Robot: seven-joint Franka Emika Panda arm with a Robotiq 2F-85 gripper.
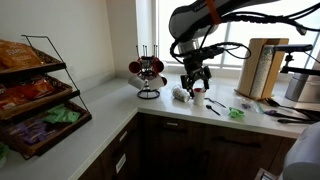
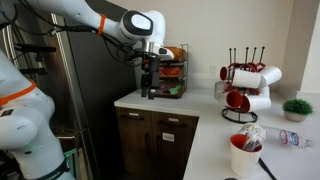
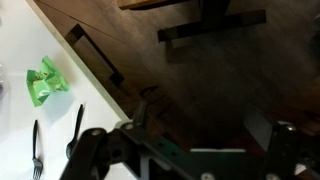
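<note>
My gripper (image 1: pixel 197 87) hangs high, pointing down, near the counter's edge in exterior view 1. In exterior view 2 the gripper (image 2: pixel 147 93) is in front of the snack shelf, clear of every object. Looking down in the wrist view, its two fingers stand well apart, with only dark floor between them. To the left in that view lie a crumpled green packet (image 3: pixel 47 82), a dark utensil (image 3: pixel 75 133) and a fork (image 3: pixel 37 152) on the white counter. A white cup (image 2: pixel 243 155) with a red inside stands on the counter.
A rack of red-and-white mugs (image 2: pixel 240 88) stands by the wall, with a clear bottle (image 2: pixel 287 137) and a potted plant (image 2: pixel 297 108) nearby. Snack packets fill a tiered dark shelf (image 1: pixel 50 128). Open counter (image 1: pixel 110 105) stretches between shelf and rack.
</note>
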